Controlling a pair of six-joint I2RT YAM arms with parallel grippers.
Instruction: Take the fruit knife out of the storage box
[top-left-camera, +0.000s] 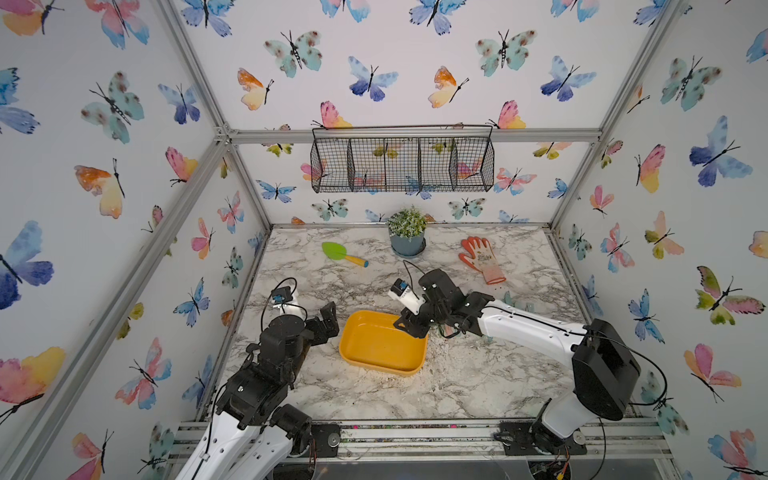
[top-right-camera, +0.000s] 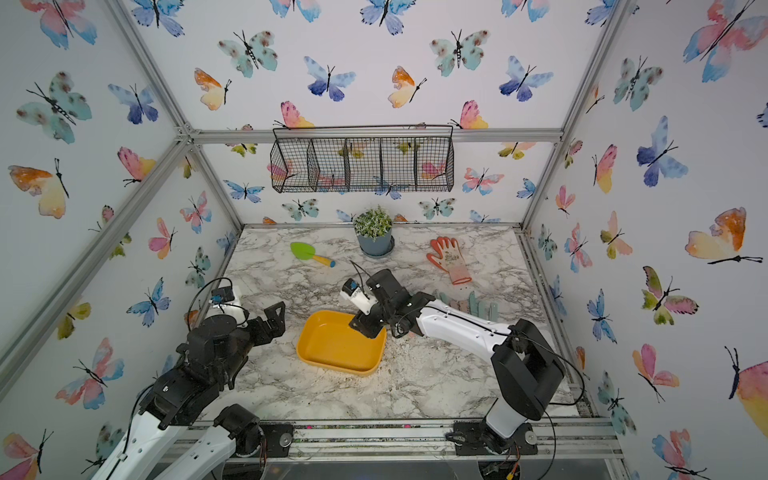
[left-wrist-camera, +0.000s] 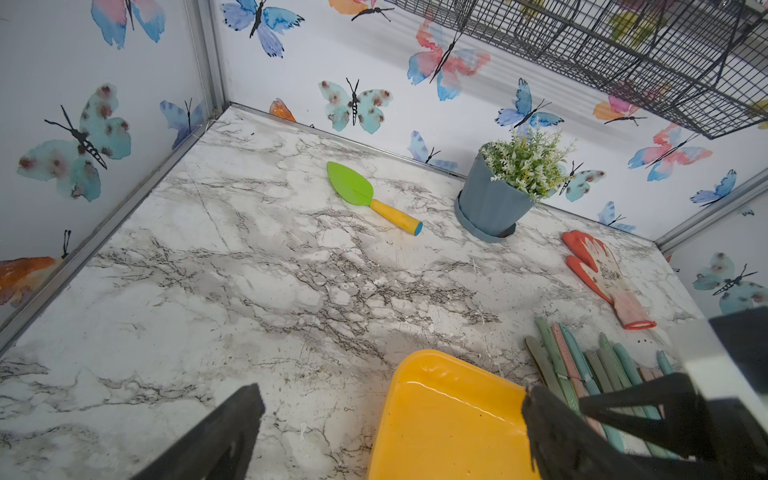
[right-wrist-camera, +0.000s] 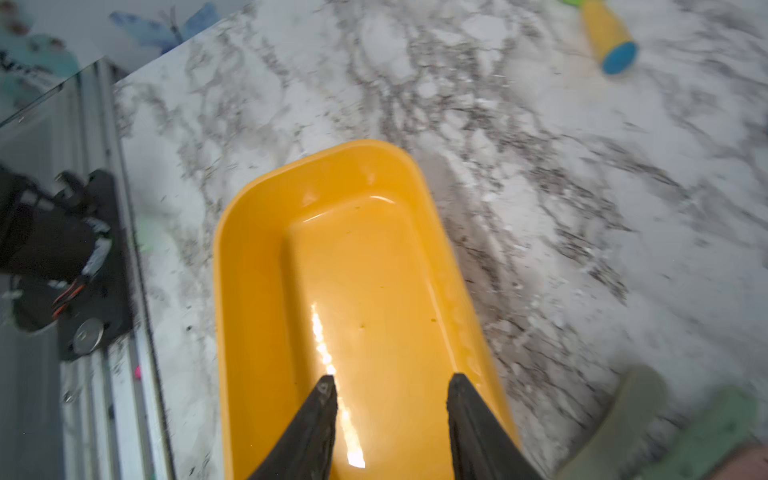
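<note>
An orange plastic box (top-left-camera: 376, 360) stands at the front middle of the marble table, and its visible floor looks empty. My right gripper hangs over it with fingertips apart and nothing seen between them. My left gripper is at the left of the box, raised, its two dark fingers spread apart with nothing between. Several green, pink and teal long items (left-wrist-camera: 560, 360) lie right of the box, partly hidden by the right arm; whether a fruit knife is among them I cannot tell.
A green trowel (top-left-camera: 344, 253), a potted plant (top-left-camera: 406, 233) and an orange-white glove (top-left-camera: 484, 260) lie or stand at the back. A wire basket (top-left-camera: 402, 160) hangs on the back wall. The table's left half behind the box is mostly clear.
</note>
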